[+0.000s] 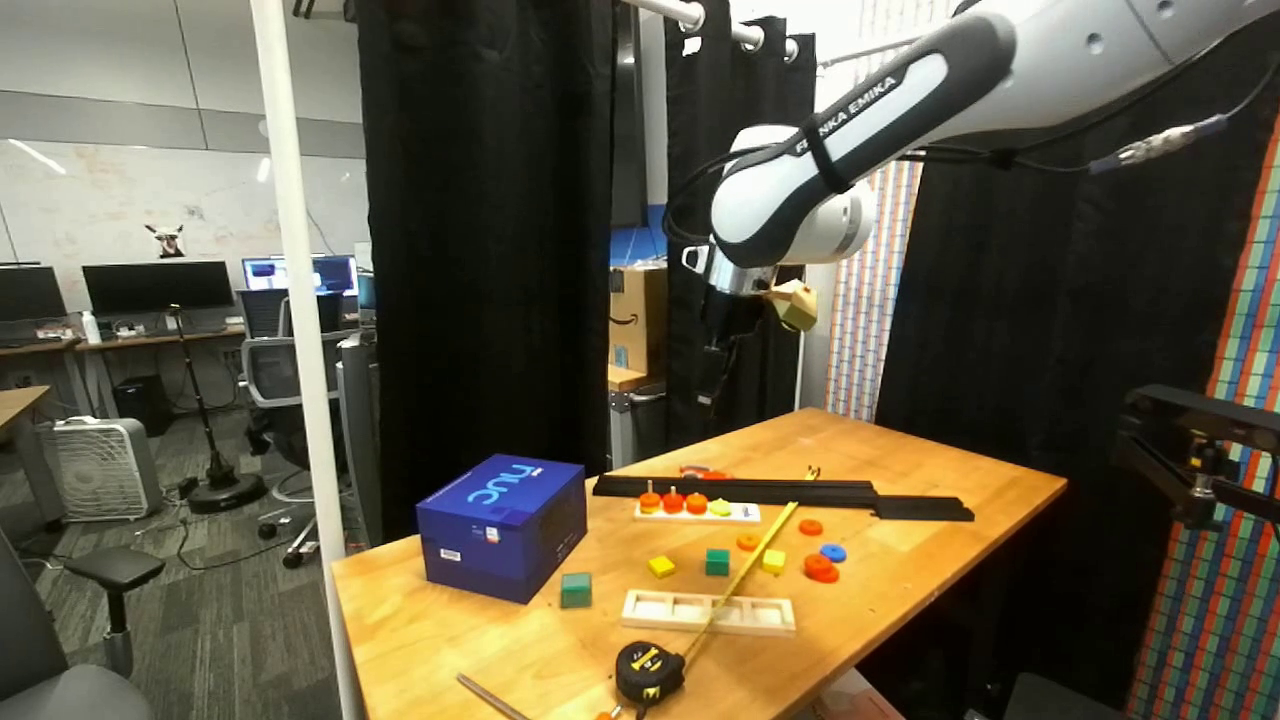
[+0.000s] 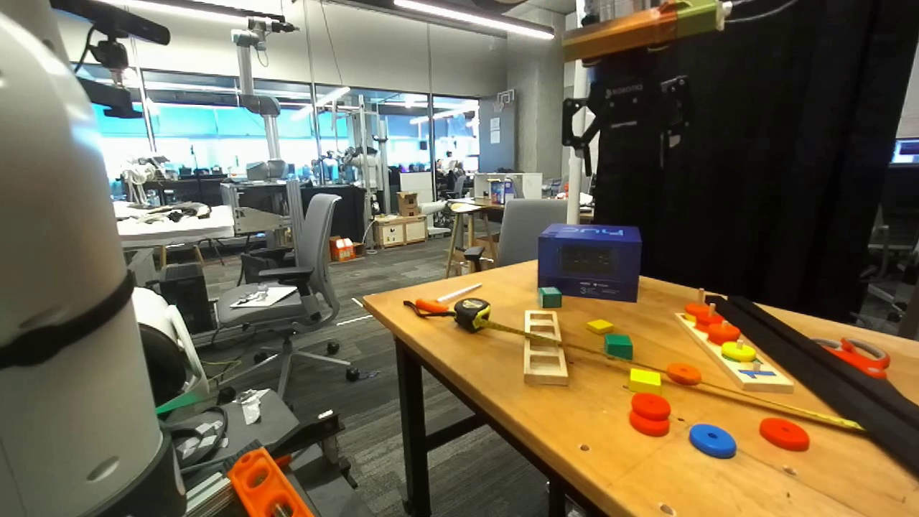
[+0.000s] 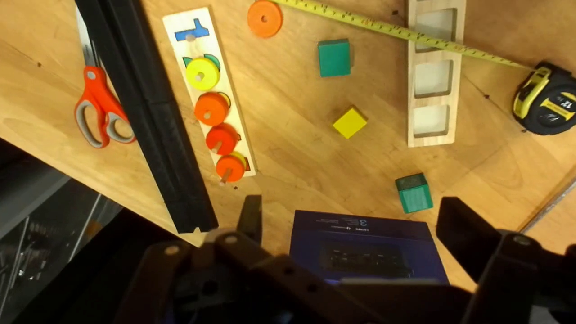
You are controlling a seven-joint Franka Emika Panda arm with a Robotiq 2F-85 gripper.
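High over the table hangs my gripper, its fingers wide apart with nothing between them; both dark fingertips show at the bottom of the wrist view. Beyond them, down on the table, stands the blue box (image 3: 372,243). A dark green block (image 3: 416,194) lies near the box, with a yellow block (image 3: 351,122) and another green block (image 3: 335,57) farther off. The peg board (image 3: 237,129) carries several red, orange and yellow rings. An empty wooden tray (image 3: 411,102) with square compartments has the yellow tape (image 3: 367,22) of a tape measure (image 3: 548,102) running across it.
Long black strips (image 3: 156,108) lie beside the peg board, with red scissors (image 3: 97,102) past them. Loose rings, among them a blue ring (image 2: 712,440), sit near the table's edge. A thin metal rod (image 1: 492,696) lies at the near corner. Bare wood separates most items.
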